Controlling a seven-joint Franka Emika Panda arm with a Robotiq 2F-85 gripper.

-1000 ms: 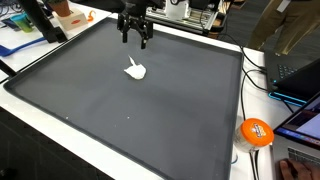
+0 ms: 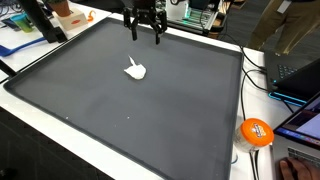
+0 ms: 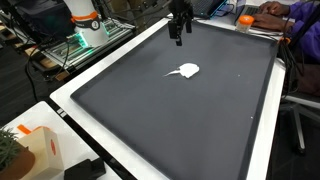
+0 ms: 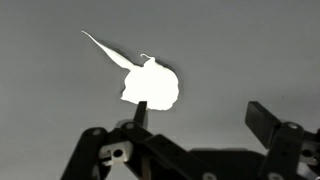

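Note:
A white, flat-looking thing (image 2: 135, 71) with a thin pointed tail lies on the grey board (image 2: 150, 110). In the second exterior view this white thing (image 3: 188, 71) sits toward the far half of the board, its tail pointing left. Near the board's far edge, my gripper (image 2: 146, 38) is above the surface and apart from the white thing. From the wrist view, the gripper has its two dark fingers wide open with nothing between them; the white thing (image 4: 150, 85) lies ahead, nearer the left finger.
An orange-topped container (image 2: 254, 133) stands by the board's right edge with cables near it. In the second exterior view, a plant pot (image 3: 14, 155) is outside the near left edge. Apart from the white thing, the board is bare.
My gripper has shifted right in the first exterior view, and its two fingers now show more clearly apart. The white thing has stayed in place.

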